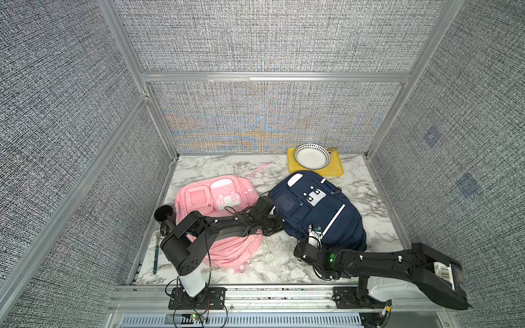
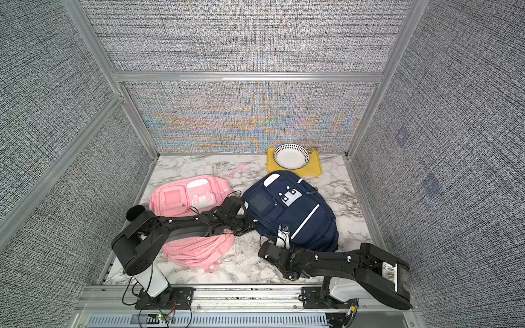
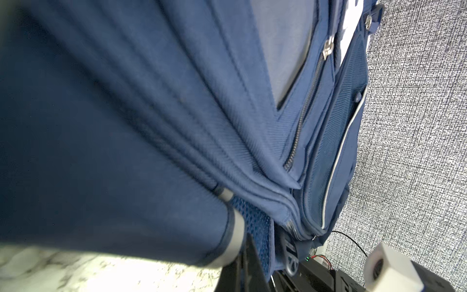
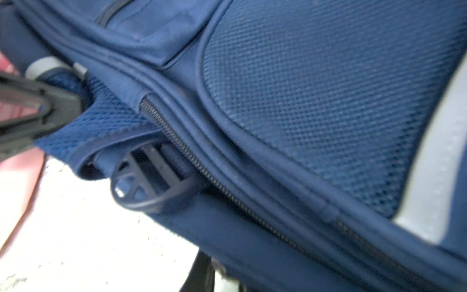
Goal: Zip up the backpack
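A navy backpack (image 1: 322, 202) lies on the marble table, its zipper track (image 4: 204, 170) running along the near-left edge in the right wrist view. My left gripper is at that left edge by the strap and mesh, shut; whether fabric is between its fingers is unclear. My right gripper is low at the bag's near edge, its fingertips mostly hidden under navy fabric, so whether it is open or shut cannot be made out.
A pink backpack (image 1: 197, 194) lies left, partly under my left arm. A yellow tray (image 1: 333, 169) with a patterned plate (image 1: 312, 157) stands at the back.
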